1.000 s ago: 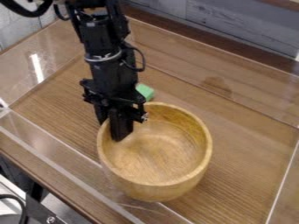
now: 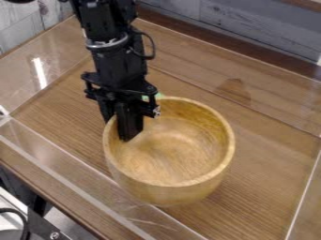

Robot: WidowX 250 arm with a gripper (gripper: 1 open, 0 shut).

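Note:
A large tan bowl (image 2: 175,159) sits in the middle of the camera view, with my black gripper (image 2: 126,122) shut on its left rim. The fingertips are partly hidden at the rim. A small green object (image 2: 153,97) is mostly hidden behind the bowl and the gripper.
The wooden table (image 2: 251,47) is clear at the back right and to the right of the bowl. A black cable (image 2: 15,217) shows at the lower left, and the table's left part is open.
My gripper and the bowl held in it have moved up. The green object is now more hidden behind them.

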